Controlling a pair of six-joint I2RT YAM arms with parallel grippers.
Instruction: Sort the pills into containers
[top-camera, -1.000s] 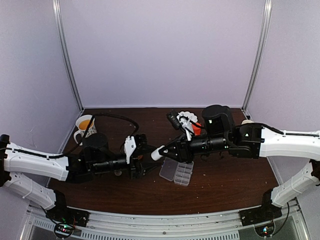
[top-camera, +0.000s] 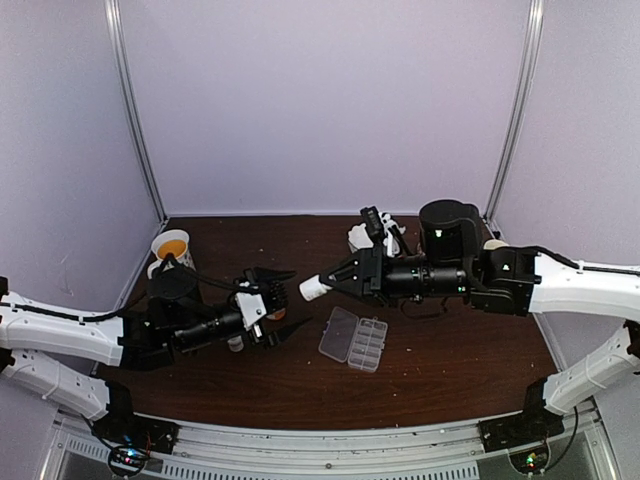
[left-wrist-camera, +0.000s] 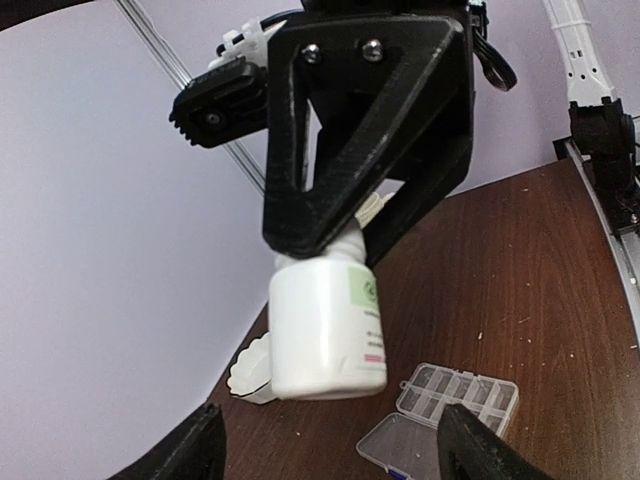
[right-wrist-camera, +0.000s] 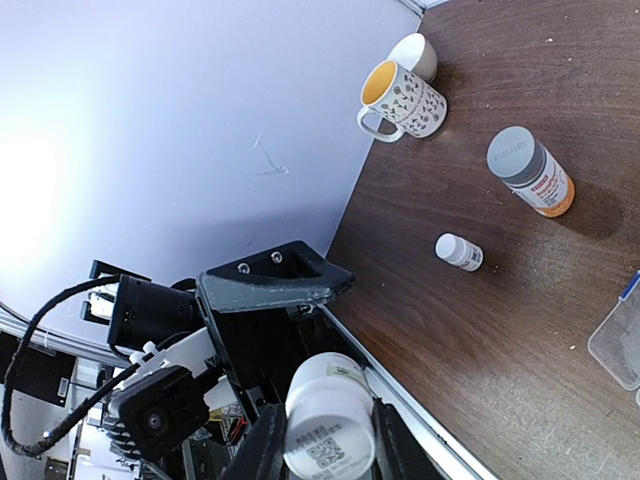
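A white pill bottle (left-wrist-camera: 325, 330) with a green label patch hangs above the table, its narrower end between the fingers of my right gripper (top-camera: 330, 283), which is shut on it. In the right wrist view the bottle's end (right-wrist-camera: 328, 450) bears a printed square code. Facing it from the left, my left gripper (top-camera: 299, 299) stands open, its fingers apart and nothing between them. Below lies the clear pill organizer (top-camera: 367, 345), its lid (top-camera: 338, 335) folded open; its compartments look empty. Whether the bottle is capped inside my right fingers is hidden.
On the left stand a small white bottle (right-wrist-camera: 459, 251), a grey-capped jar (right-wrist-camera: 532, 172), a patterned mug (right-wrist-camera: 415, 105) and a white bowl (right-wrist-camera: 417, 57). A white scalloped dish (left-wrist-camera: 250, 370) sits toward the back. The table's front right is clear.
My left gripper has drawn back leftward from the bottle, leaving a gap, and its fingers now stand wide apart. My right gripper has turned and shifted slightly, still holding the bottle.
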